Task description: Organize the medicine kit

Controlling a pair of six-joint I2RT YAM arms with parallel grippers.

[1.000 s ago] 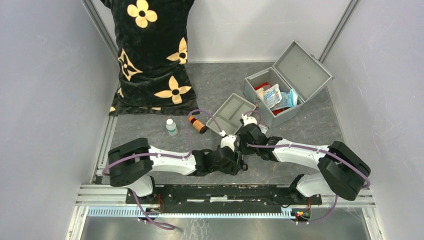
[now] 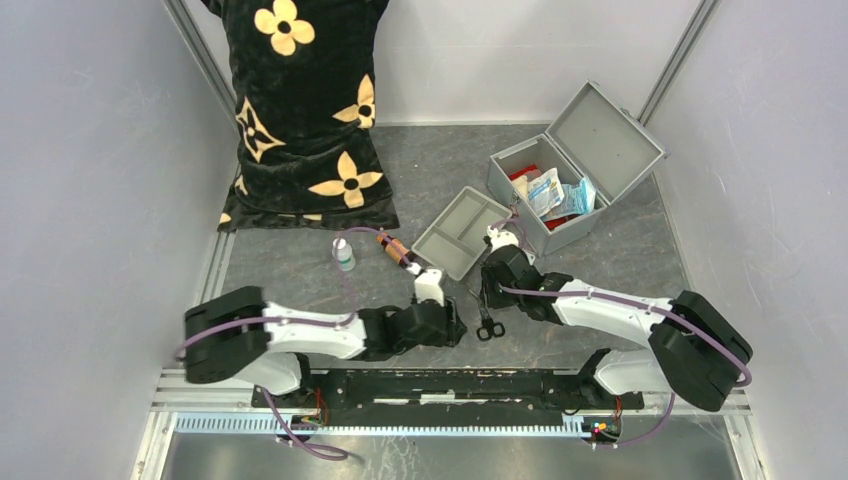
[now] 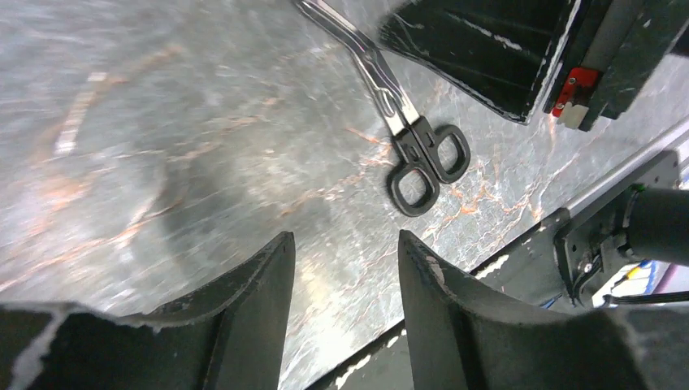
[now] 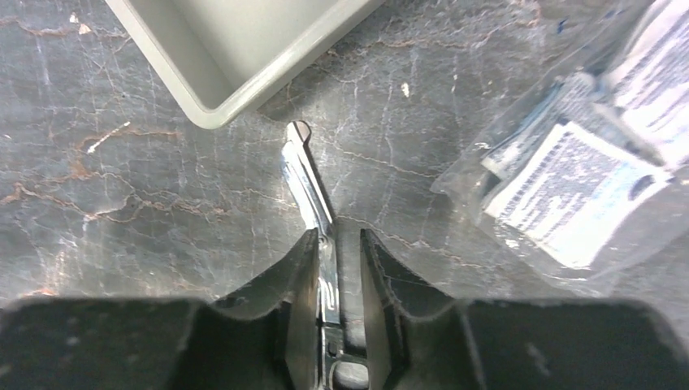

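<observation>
Black-handled scissors lie on the grey floor between the two arms; their closed metal blades point toward the tray. My right gripper is part open, its fingertips on either side of the scissors in its wrist view; whether they touch them I cannot tell. My left gripper stands open and empty, left of the scissors. The grey divided tray is empty, just beyond them. At the back right the medicine case has its lid up and holds several packets.
A white bottle and a brown bottle are left of the tray. A clear bag of packets lies right of the scissors. A black patterned cushion fills the back left.
My left arm has swung away to the left, uncovering the scissors' handles. The right arm has shifted only slightly. Tray, case and bottles have stayed put.
</observation>
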